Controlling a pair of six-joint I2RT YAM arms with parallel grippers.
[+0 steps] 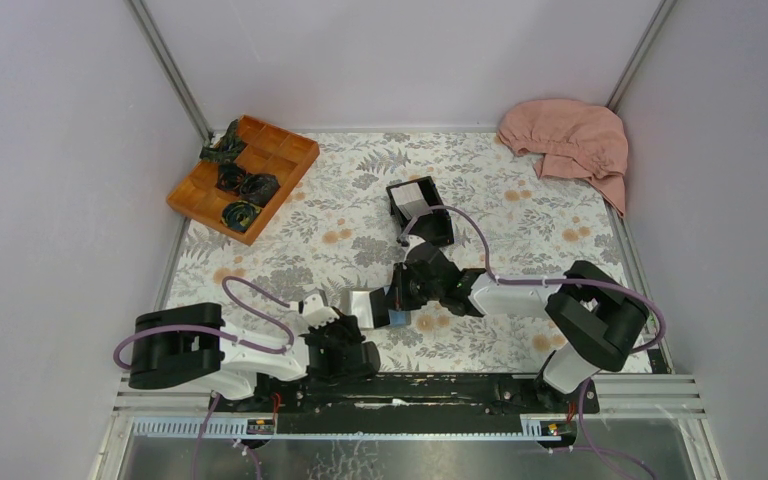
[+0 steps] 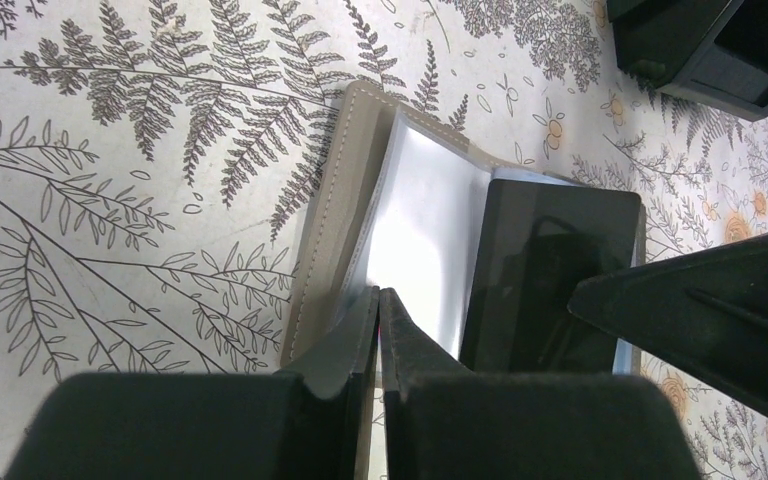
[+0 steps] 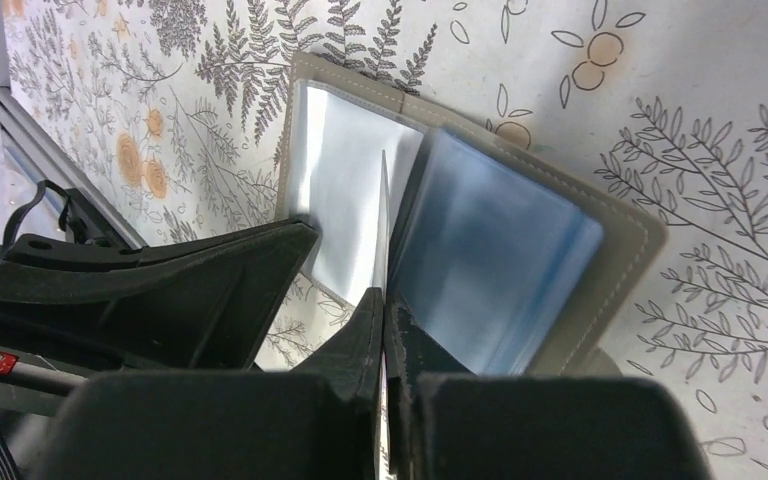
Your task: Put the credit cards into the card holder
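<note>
The open card holder (image 1: 360, 308), beige-edged with a white pocket and a blue clear pocket, lies between my grippers. My right gripper is shut on a thin card (image 3: 382, 225), seen edge-on above the holder's middle. From the left wrist view the same black card (image 2: 530, 265) shows its dark face over the right half. My left gripper has its fingertips almost together at the edge of the white pocket (image 2: 430, 225). Whether they pinch that edge is unclear. Any contact between the card's lower edge and a pocket is hard to make out.
A black box (image 1: 439, 230) with a white piece in it stands behind the holder. An orange compartment tray (image 1: 290, 150) with dark cable bundles is at back left, a pink cloth (image 1: 570, 140) at back right. Patterned table is clear around the holder.
</note>
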